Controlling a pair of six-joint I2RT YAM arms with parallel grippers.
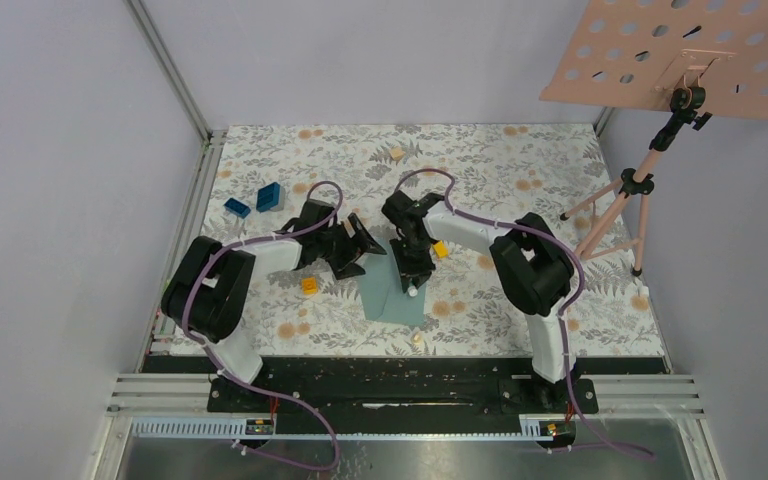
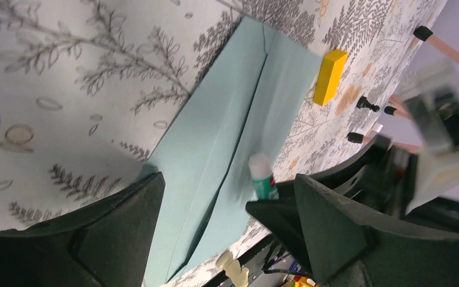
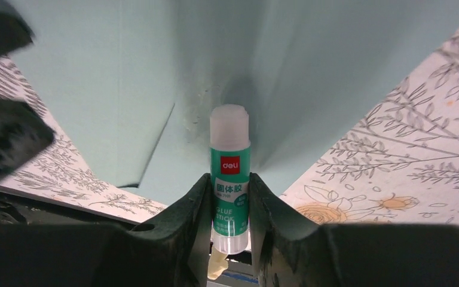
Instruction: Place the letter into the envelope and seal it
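The pale blue-green envelope (image 1: 393, 305) lies on the patterned cloth; its long flap edge (image 2: 242, 134) stands slightly raised in the left wrist view. No separate letter can be made out. My right gripper is shut on a green-labelled glue stick (image 3: 231, 170). The stick's white end is over the envelope; whether it touches the paper, I cannot tell. My left gripper stands part open at the envelope's left side, its fingers apart and one fingertip (image 2: 152, 182) close by the paper's left edge.
Yellow blocks lie left (image 1: 309, 285) and right (image 1: 440, 249) of the envelope. A small cream piece (image 1: 417, 338) sits near the front edge. Blue boxes (image 1: 271, 196) stand back left, a tripod (image 1: 615, 215) at right. Both grippers are close together.
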